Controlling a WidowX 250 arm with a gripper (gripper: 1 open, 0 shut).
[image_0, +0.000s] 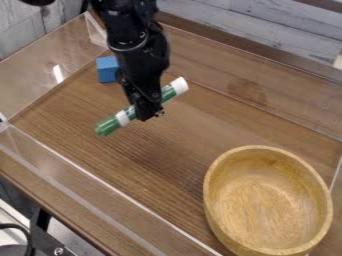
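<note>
The black gripper hangs over the left-middle of the wooden floor, shut on a green cylinder with a white band and a white upper-right end, which lies at a slant from lower left to upper right in its grasp. Whether the cylinder touches the floor is hard to tell.
A blue block sits at the back left, behind the arm. A large yellow oval bowl fills the lower right. Bare wood lies in the middle and back right, bordered by clear plastic walls.
</note>
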